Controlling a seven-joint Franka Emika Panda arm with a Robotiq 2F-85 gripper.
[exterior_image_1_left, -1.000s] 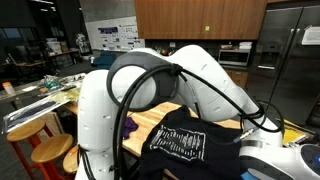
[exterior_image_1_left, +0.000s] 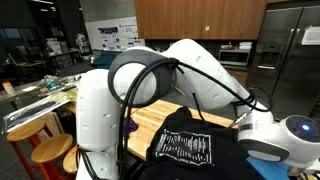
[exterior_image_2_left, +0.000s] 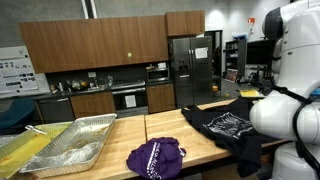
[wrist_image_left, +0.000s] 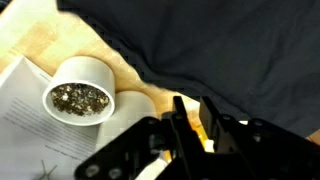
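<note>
A black cloth (exterior_image_1_left: 190, 147) lies spread and wrinkled over the wooden table; it also shows in exterior view 2 (exterior_image_2_left: 228, 128). In the wrist view the cloth (wrist_image_left: 225, 50) fills the upper right. My gripper points toward the cloth's lower edge, its fingers a short way apart, with no object clearly held between them. Whether the fingertips touch the cloth cannot be told. Both exterior views leave the fingers out of sight or hidden.
Left of the gripper in the wrist view stand a white cup (wrist_image_left: 80, 97) of dark bits, another white object (wrist_image_left: 125, 116) and a printed page (wrist_image_left: 35, 137). A purple cloth (exterior_image_2_left: 157, 158) and a foil-like tray (exterior_image_2_left: 75, 142) lie farther along the table.
In exterior view 1 the arm's wrist end has risen from the lower right corner and come further into view. The black cloth looks much the same.
</note>
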